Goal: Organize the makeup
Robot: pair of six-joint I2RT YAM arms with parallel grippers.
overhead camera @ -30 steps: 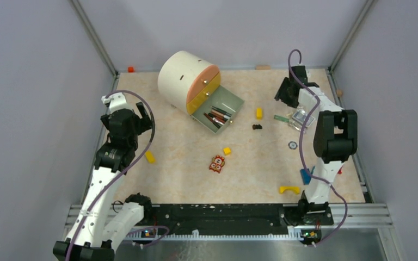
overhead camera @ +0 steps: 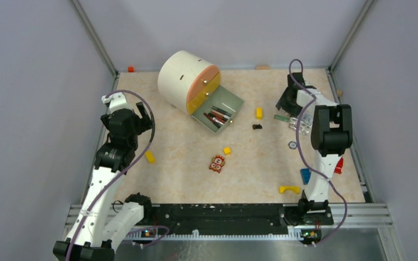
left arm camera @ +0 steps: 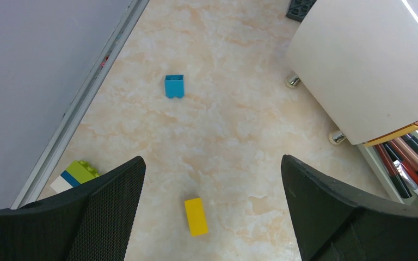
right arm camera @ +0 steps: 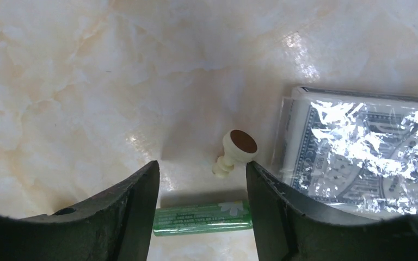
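A round cream organizer stands at the back middle, its green drawer open with several makeup pencils and tubes inside. Low over the table at the right, my right gripper is part open around a small cream piece with a brown top, which lies just beyond the fingertips. Beside it lie a green tube and a clear-wrapped card deck. My left gripper hangs open over the left side, nothing between its fingers.
Scattered toy blocks lie about: yellow, blue, teal, green. An owl toy sits front middle. The table's centre is largely clear.
My right arm has moved slightly toward the front, lowering near the green tube and card deck. My left arm is still.
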